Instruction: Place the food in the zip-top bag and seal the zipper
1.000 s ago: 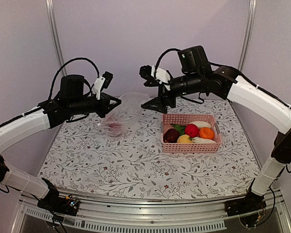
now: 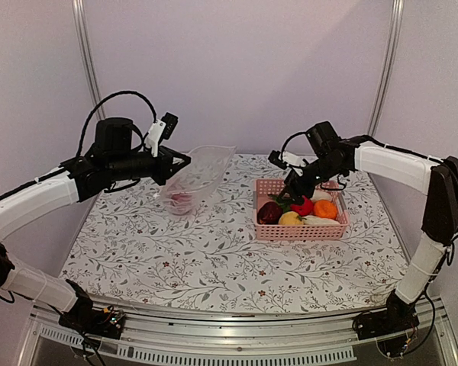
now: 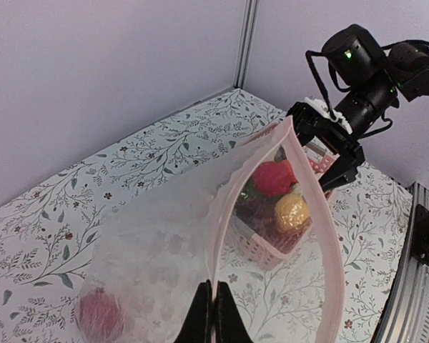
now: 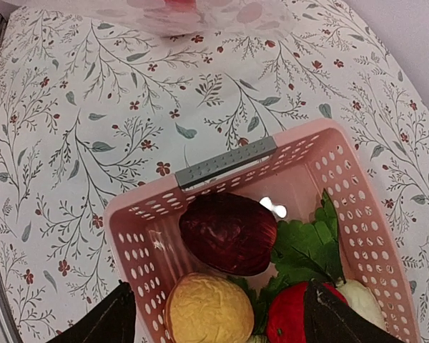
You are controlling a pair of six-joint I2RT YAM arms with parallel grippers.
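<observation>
My left gripper is shut on the rim of the clear zip top bag (image 3: 154, 243), holding it up on the left with its mouth gaping. A reddish item (image 3: 99, 314) shows through the film at the bag's bottom. Over the pink basket (image 2: 301, 234) hangs my right gripper (image 2: 291, 200), open and empty. Below it in the right wrist view are a dark red food (image 4: 229, 232), a yellow round one (image 4: 209, 311), a red one (image 4: 297, 318), a white one (image 4: 362, 304) and green leaves (image 4: 307, 246). The right fingers partly cover the red food.
An orange fruit (image 2: 324, 209) and a long pale item (image 2: 319, 220) also lie in the basket. The patterned tabletop (image 2: 214, 267) is bare in front and between bag and basket. Walls stand at the back and both sides.
My right gripper has moved away from the bag mouth, rightward and down to the basket's food. The left gripper and bag have stayed in place.
</observation>
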